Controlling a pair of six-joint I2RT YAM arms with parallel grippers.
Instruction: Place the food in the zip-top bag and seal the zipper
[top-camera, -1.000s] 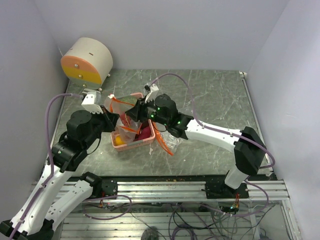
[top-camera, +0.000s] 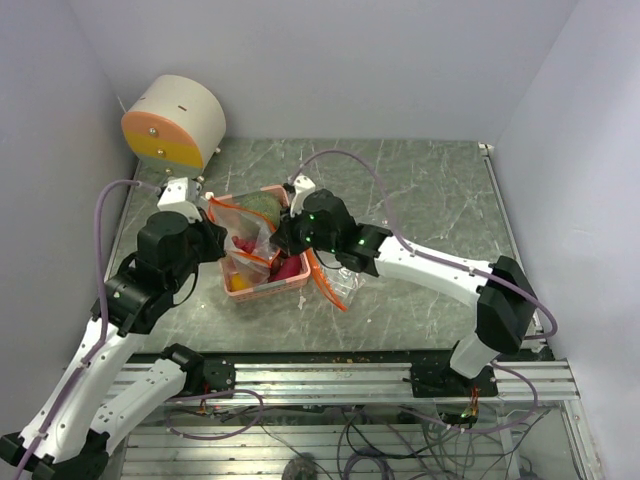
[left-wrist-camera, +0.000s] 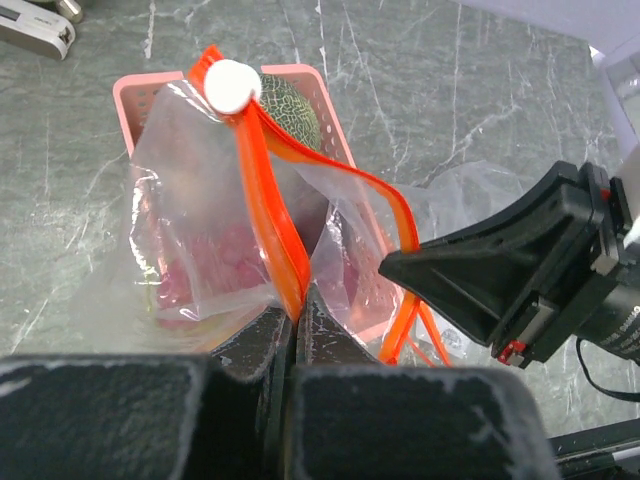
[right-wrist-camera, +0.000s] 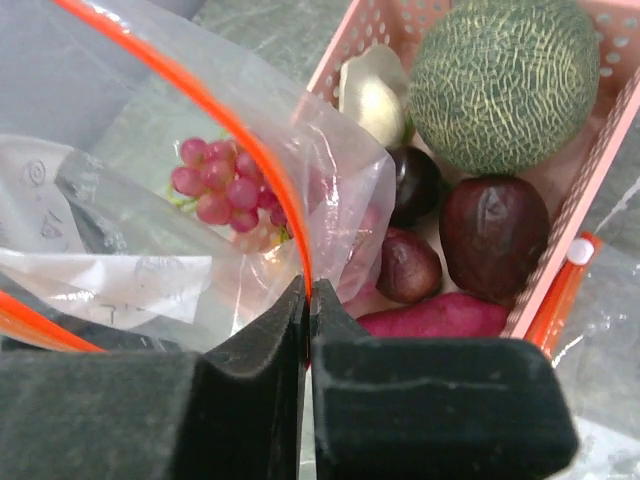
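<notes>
The clear zip bag (left-wrist-camera: 200, 220) with orange zipper hangs over the pink basket, with red grapes (right-wrist-camera: 225, 185) visible through it. My left gripper is shut on the bag's zipper edge. My right gripper is shut at the bag's other zipper strip, which runs down to its fingertips; whether it pinches it is hard to tell. In the basket (right-wrist-camera: 565, 240) lie a melon (right-wrist-camera: 500, 80), a dark red fruit (right-wrist-camera: 490, 235), a dark plum (right-wrist-camera: 415, 180), a pale dumpling-like item (right-wrist-camera: 370, 95) and a purple sweet potato (right-wrist-camera: 450, 318).
A second flat bag with orange zipper (top-camera: 335, 285) lies right of the basket. A cream and yellow container (top-camera: 170, 120) stands at back left. The counter's right side (top-camera: 430, 190) is clear apart from my right arm and the second flat bag.
My right gripper has moved a little to the right since about a second ago and is now at the bag's edge. The left arm has barely moved.
</notes>
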